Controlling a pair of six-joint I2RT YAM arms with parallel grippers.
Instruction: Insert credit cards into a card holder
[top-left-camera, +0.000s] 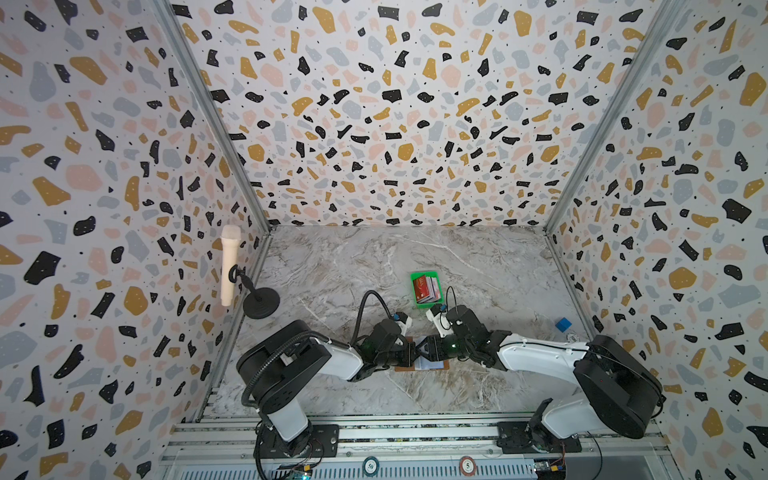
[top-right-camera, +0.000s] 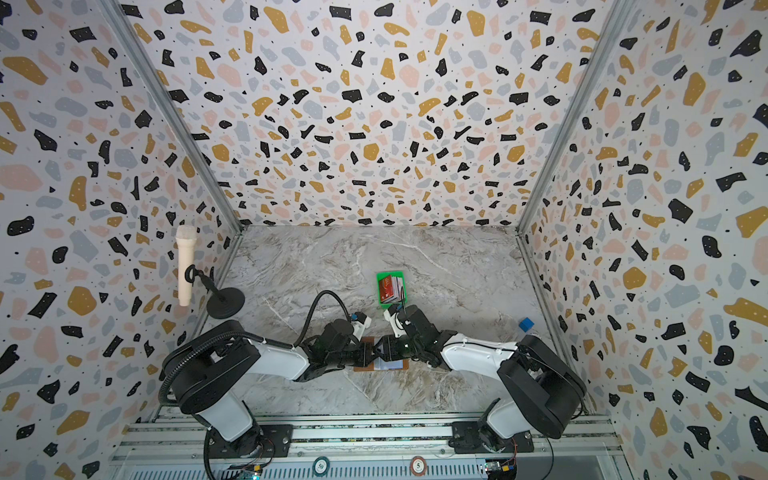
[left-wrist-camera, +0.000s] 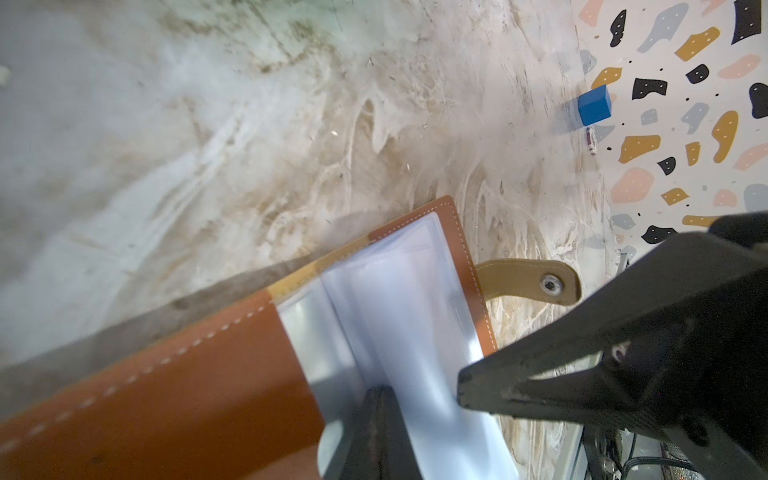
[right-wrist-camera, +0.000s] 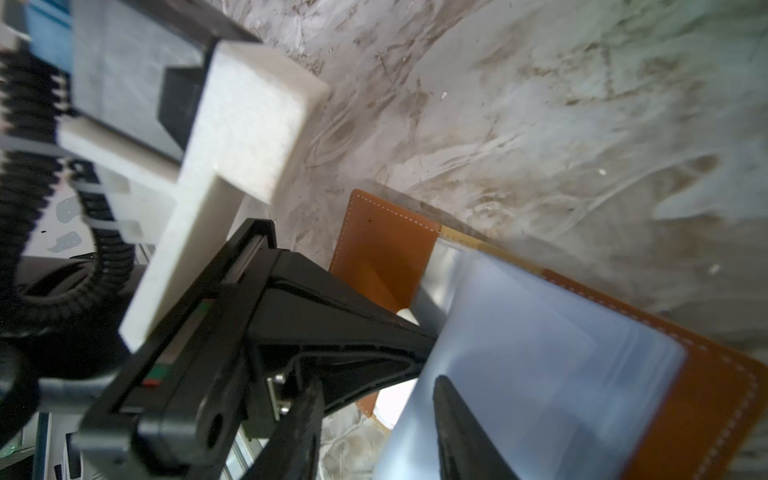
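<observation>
A brown leather card holder (left-wrist-camera: 184, 376) lies on the table with clear plastic sleeves (right-wrist-camera: 544, 376) spread over it. My left gripper (top-left-camera: 411, 357) is down on the holder, its tip at the sleeves' edge, shut; I see nothing clearly between its fingers. My right gripper is over the sleeves, part open, its fingers apart and low, close beside the left one; I see nothing held in it. A green box (top-left-camera: 416, 302) behind the grippers holds red and white cards (top-right-camera: 390, 288).
A black stand (top-left-camera: 261, 302) with a pale upright piece is at the left. A blue cube (top-left-camera: 563, 324) lies near the right wall. The back of the marble table (top-right-camera: 320, 252) is clear.
</observation>
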